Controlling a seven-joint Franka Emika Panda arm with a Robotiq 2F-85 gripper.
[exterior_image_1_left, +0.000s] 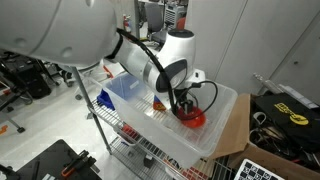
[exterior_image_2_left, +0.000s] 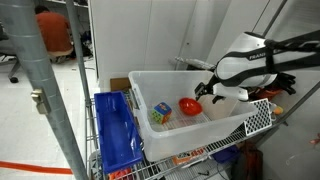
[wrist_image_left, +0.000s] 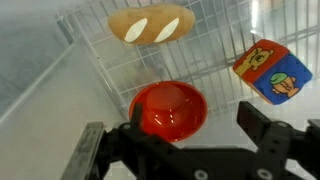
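Observation:
Inside the white bin lies a red bowl, seen from above in the wrist view as a round red bowl. My gripper is over the bowl's side of the bin, pointing down. Its fingers stand wide apart, one on either side of the bowl in the wrist view, with nothing gripped. A colourful cube with pictures on its faces sits in the bin away from the bowl. A brown toy loaf with pale stripes shows only in the wrist view.
The bin's walls rise around these objects. It stands on a wire rack, with a blue tray alongside. Beyond the bin's other end are a brown cardboard box and a black bag with tools.

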